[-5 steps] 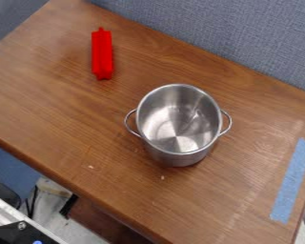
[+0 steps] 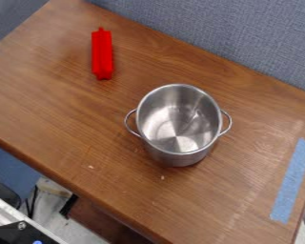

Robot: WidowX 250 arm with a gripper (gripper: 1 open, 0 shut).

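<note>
A steel pot [image 2: 177, 138] with two wire handles stands upright on the wooden table [image 2: 91, 133], right of centre, and looks empty. A long red object [image 2: 102, 55] lies toward the upper left of the table, apart from the pot. No gripper can be made out in the camera view; only some white and black hardware shows at the bottom left corner.
A blue tape strip [image 2: 290, 181] runs along the table's right side. Grey padded surfaces border the back. The table's near left edge drops away to cables and equipment. The table around the pot and red object is clear.
</note>
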